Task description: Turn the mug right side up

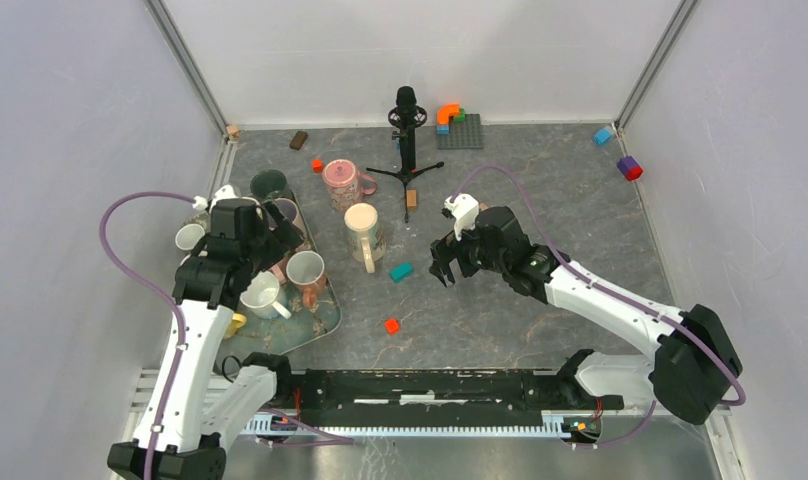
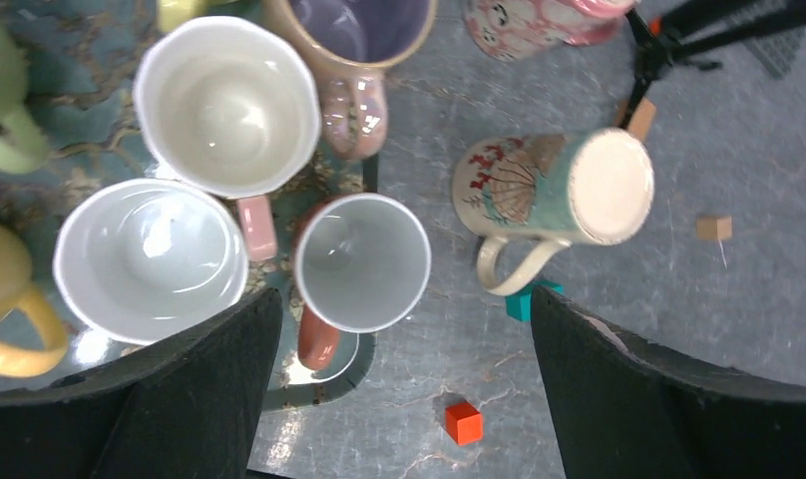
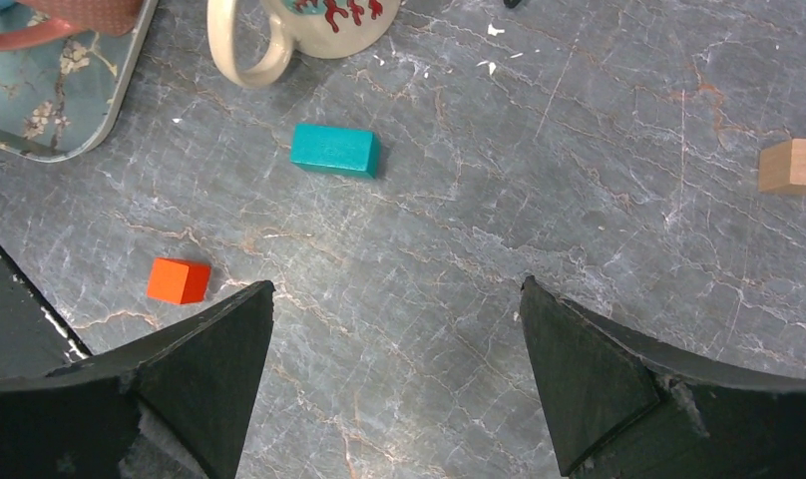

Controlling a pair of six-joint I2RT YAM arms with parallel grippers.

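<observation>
A cream mug (image 1: 363, 230) with painted figures and a green band stands on the grey surface right of the tray; its round pale end faces up, seen also in the left wrist view (image 2: 606, 185), handle toward the front. A pink patterned mug (image 1: 342, 190) stands behind it, pink end up. My left gripper hangs open over the tray's right part, empty, left of the cream mug. My right gripper is open and empty over bare surface, to the right of the cream mug.
A tray (image 1: 318, 325) crowded with mugs fills the left. A black stand (image 1: 406, 150) is at the back centre. A teal block (image 3: 334, 150), red block (image 3: 178, 280) and wooden block (image 3: 791, 165) lie loose. The front right is mostly clear.
</observation>
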